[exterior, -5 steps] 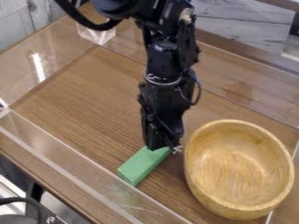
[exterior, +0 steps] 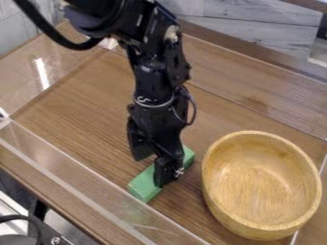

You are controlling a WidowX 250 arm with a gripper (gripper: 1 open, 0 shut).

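Observation:
My black gripper (exterior: 153, 156) is low over the wooden table, open, with its fingers around a green rectangular block (exterior: 144, 188). The block lies diagonally on the table near the front edge, its middle partly hidden by the gripper. Whether the fingers touch it I cannot tell.
A large yellow bowl (exterior: 262, 191) stands close to the right of the block. The wooden table (exterior: 64, 105) is clear to the left and behind. Its front edge runs along the lower left, with dark cables beyond it.
My gripper has come down onto the green block and shifted slightly, now hiding more of it. The bowl has not moved.

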